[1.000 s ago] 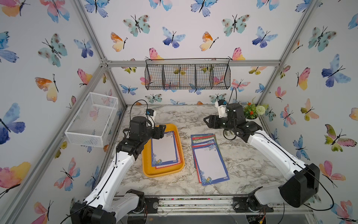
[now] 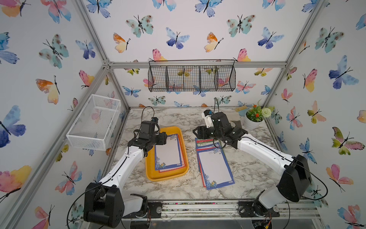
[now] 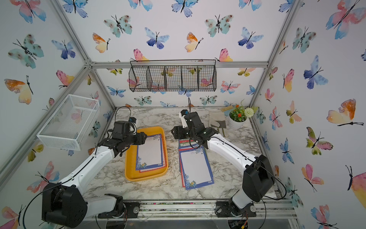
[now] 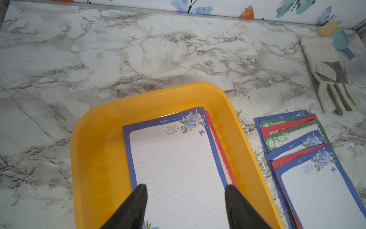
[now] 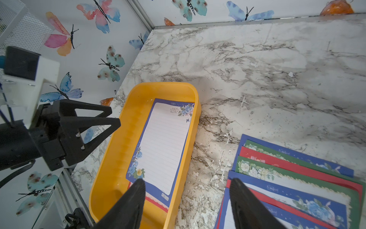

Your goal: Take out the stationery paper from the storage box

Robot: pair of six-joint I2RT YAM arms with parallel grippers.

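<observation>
A yellow tray (image 4: 93, 160) on the left of the worktop holds blue- and red-bordered stationery paper (image 4: 175, 160). My left gripper hangs open over that paper, nothing between its fingers. To the tray's right, a fanned pile of blue, green and red stationery sheets (image 4: 316, 190) lies on the marble surface. My right gripper is open, above the gap between tray and pile near the pile's top end, holding nothing.
A white mesh basket (image 2: 93, 118) hangs on the left wall, a black wire rack (image 2: 191, 78) on the back wall. A plant pot (image 2: 252, 121), gloves (image 4: 320, 68) and small tools sit at back right. The back middle is clear.
My right gripper has moved leftward and lower, toward the tray. My left gripper has shifted slightly left and down. The papers and tray look unchanged.
</observation>
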